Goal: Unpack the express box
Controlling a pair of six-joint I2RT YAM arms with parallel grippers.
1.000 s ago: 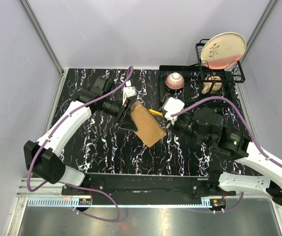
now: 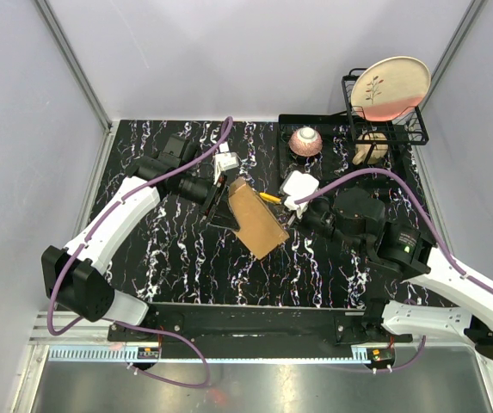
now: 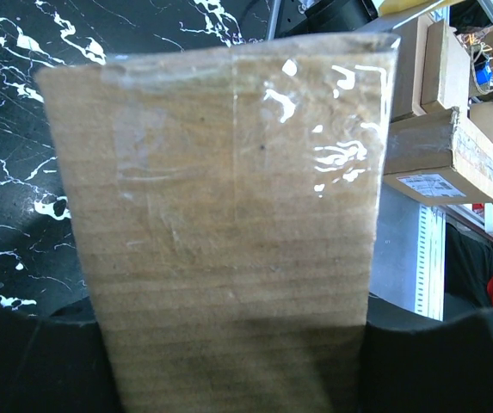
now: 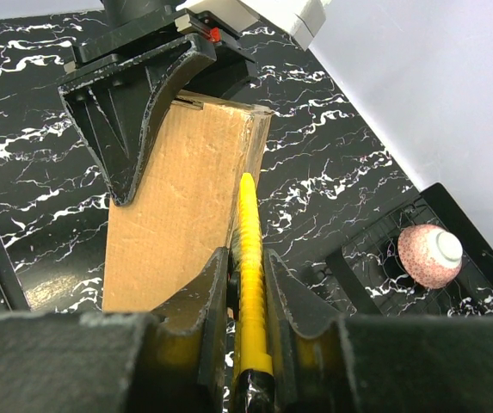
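Observation:
A brown cardboard box (image 2: 259, 222) is held tilted over the dark marbled counter. My left gripper is shut on it, one finger on either side. Glossy clear tape covers the end of the box (image 3: 229, 155) facing the left wrist camera. My right gripper is shut on a slim yellow tool (image 4: 250, 284), which points forward with its tip over the box's edge in the right wrist view. Whether that tip touches the cardboard I cannot tell. The box's contents are hidden.
A pink bowl (image 2: 305, 142) sits at the back on a black rack (image 2: 285, 172). Right of it, another rack (image 2: 414, 129) holds a large plate (image 2: 392, 86). Bare counter (image 2: 177, 258) lies in front of the left arm.
My right gripper and the yellow tool have shifted slightly left, toward the box. The left arm and the box look unmoved.

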